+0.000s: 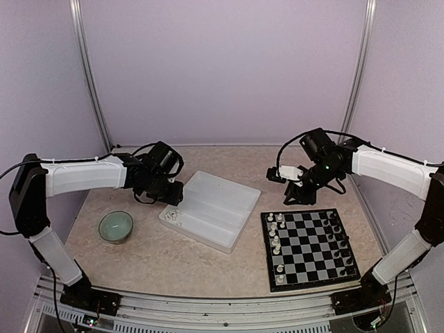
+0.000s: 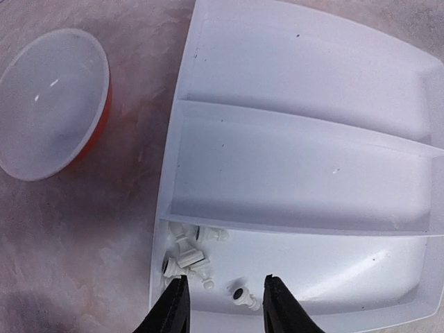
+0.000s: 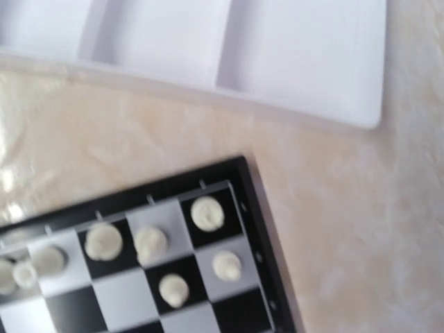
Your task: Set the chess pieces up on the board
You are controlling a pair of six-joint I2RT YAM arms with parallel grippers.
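The chessboard [image 1: 310, 250] lies at the front right, with white pieces along its left side, including white pieces [image 3: 207, 214] at the corner, and dark pieces [image 1: 336, 229] along its right. My left gripper is open over the compartment of the white tray [image 2: 305, 173] where several white pieces [image 2: 191, 257] lie loose. My right gripper [image 1: 298, 194] is above the board's back edge; its fingers are outside the blurred right wrist view, and the top view does not show how far open they are.
A green bowl [image 1: 116, 226] sits at the front left. The green bowl has a red outside [image 2: 55, 97] and stands beside the tray. The table's middle front is clear.
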